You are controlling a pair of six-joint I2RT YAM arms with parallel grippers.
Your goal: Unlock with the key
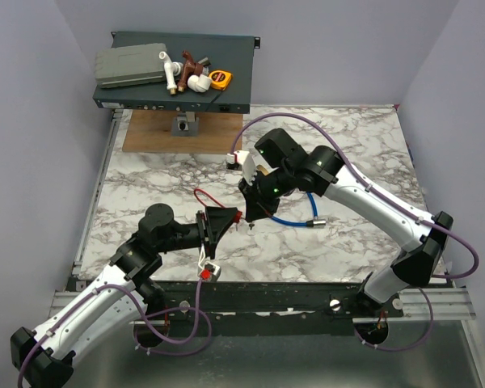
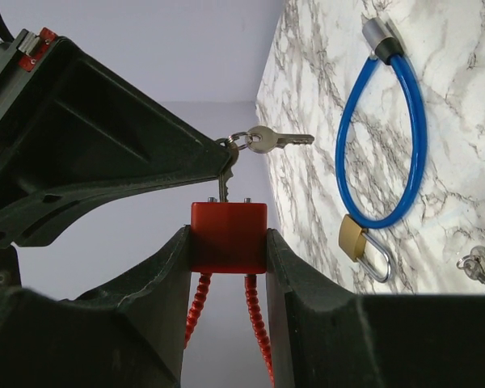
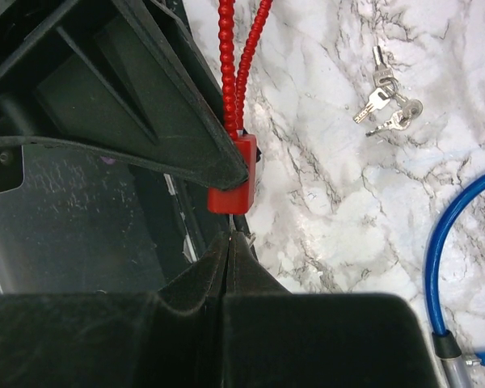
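My left gripper is shut on a red lock body point(image 2: 229, 230) with a red beaded cable trailing from it. My right gripper is shut at its tips on a thin key, seen in the left wrist view just above the red lock, pointing at its top; a second key point(image 2: 267, 139) dangles from the same ring. Whether the held key's tip is inside the lock is hard to tell. In the top view both grippers meet above the middle front of the marble table point(image 1: 145, 186).
A blue cable lock point(image 2: 412, 137), a brass padlock point(image 2: 352, 236) and several loose keys point(image 3: 380, 97) lie on the table. A dark shelf point(image 1: 234, 48) with assorted items stands at the back.
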